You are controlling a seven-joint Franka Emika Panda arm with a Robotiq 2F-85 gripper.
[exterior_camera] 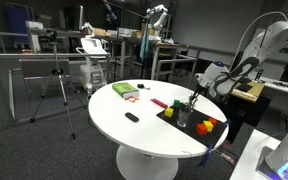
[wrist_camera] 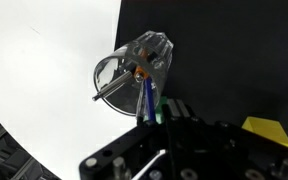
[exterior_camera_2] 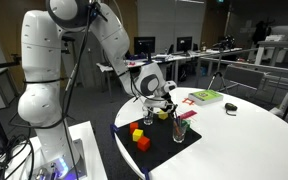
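Observation:
A clear cup [wrist_camera: 134, 72] with several pens in it stands near the edge of the black mat; it also shows in the second exterior view [exterior_camera_2: 180, 131]. A blue pen [wrist_camera: 149, 98] and an orange one stand among others in the cup. My gripper [exterior_camera_2: 173, 110] is just above and beside the pens, pointing down, and looks shut. In the first exterior view it is small, over the mat near the cup [exterior_camera: 184, 116]. The blue pen's end comes close to the gripper in the wrist view; whether it is between the fingers cannot be seen.
Red and yellow blocks [exterior_camera_2: 143, 144] lie on the black mat [exterior_camera_2: 164, 154], with a yellow block [wrist_camera: 268, 130] at the right of the wrist view. A second clear cup [exterior_camera_2: 148, 117] stands behind. A green box [exterior_camera: 125, 89] lies farther off; much of the white table [exterior_camera: 114, 115] is clear.

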